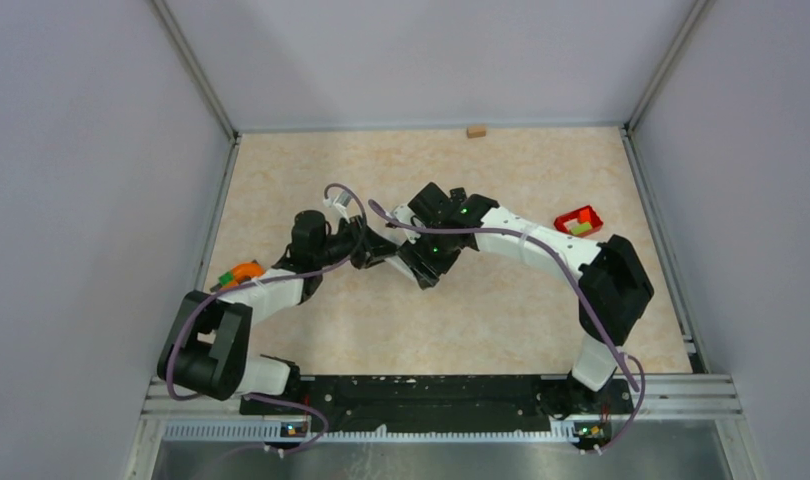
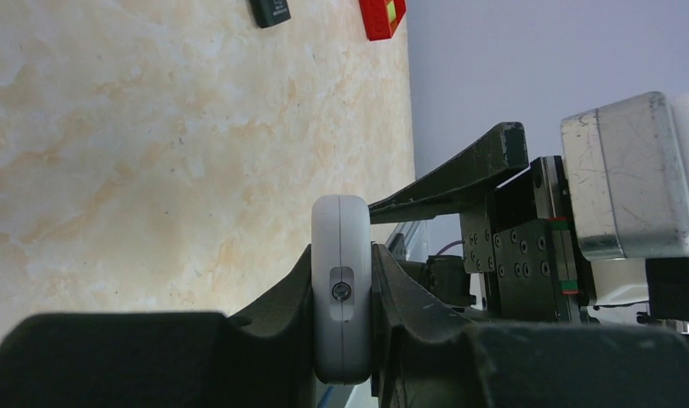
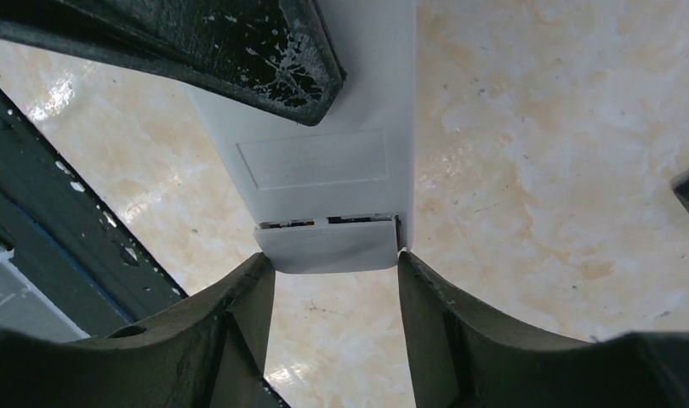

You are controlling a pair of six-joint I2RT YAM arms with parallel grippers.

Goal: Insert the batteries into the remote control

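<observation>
My left gripper (image 1: 381, 255) is shut on the white remote control (image 2: 341, 223), held over the middle of the table and seen end-on in the left wrist view. In the right wrist view the remote's back (image 3: 316, 170) has a small cover (image 3: 328, 248) at its lower end, with a dark slit along its upper edge. The fingertips of my right gripper are at either side of this cover, part open, touching or very close to it; whether they grip it I cannot tell. No loose battery is clearly seen.
A dark object (image 2: 269, 10) lies on the table, partly in view. A red box (image 1: 579, 221) with coloured items is at the right, a small wooden block (image 1: 476, 131) at the back, orange-and-green items (image 1: 243, 272) at the left. The front table area is clear.
</observation>
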